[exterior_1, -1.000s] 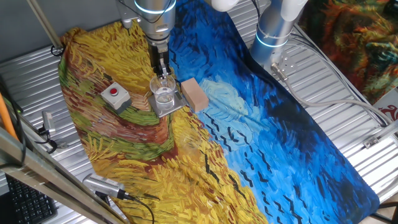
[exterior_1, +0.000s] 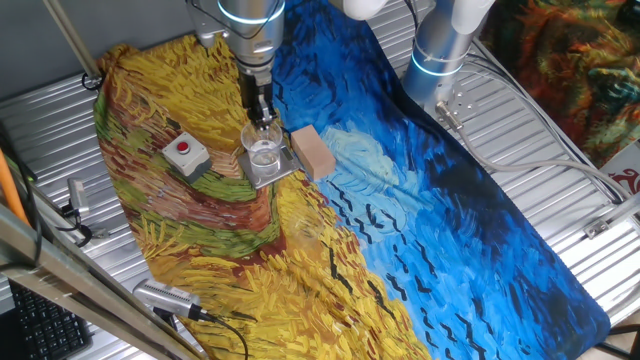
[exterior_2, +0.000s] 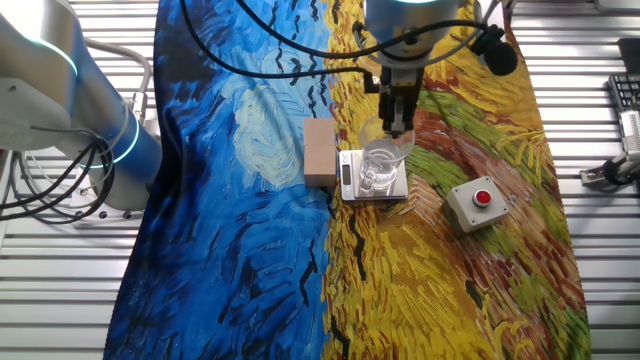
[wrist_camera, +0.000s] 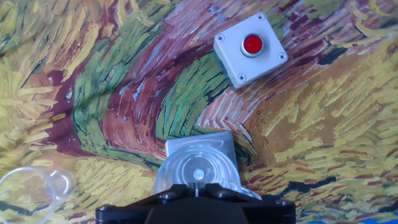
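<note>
A clear cup stands on a small flat scale with a silver top. Just above it, a wider clear rim shows at my fingertips. Whether that rim belongs to the same vessel or to a second one is hard to tell. My gripper points down at the vessel, its fingertips close together with a thin clear piece between them. Seen from the wrist, the round clear vessel lies directly beyond the fingers, over the scale plate. The fingers hide its near side.
Beside the scale lies a plain wooden block. A grey box with a red button sits on the other side. A clear ring crosses the wrist view's left edge. The patterned cloth is otherwise largely free.
</note>
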